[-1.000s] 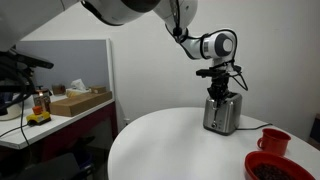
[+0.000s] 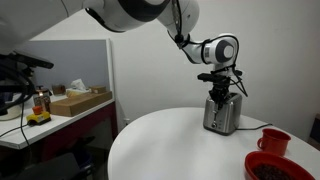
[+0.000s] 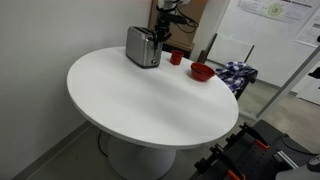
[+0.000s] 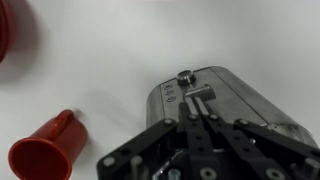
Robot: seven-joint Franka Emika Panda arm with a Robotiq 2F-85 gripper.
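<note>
A silver toaster (image 2: 222, 115) stands upright at the back of the white round table, its lever (image 4: 199, 91) and knob (image 4: 186, 76) showing in the wrist view. My gripper is over the toaster's control end, fingers together and pointing down at the lever. Nothing shows between the fingers. Whether the fingertips touch the lever I cannot tell. In exterior view 2 the arm reaches in from above, and the toaster (image 3: 143, 48) sits under the gripper.
A red mug (image 2: 273, 141) and a red bowl (image 2: 262, 165) with dark contents stand to the toaster's right in exterior view 1. A black cord (image 2: 255, 127) runs behind the toaster. The table's wide middle (image 3: 130, 85) is clear.
My gripper has come down slightly at the toaster's front. The toaster, mug and bowl have stayed put.
</note>
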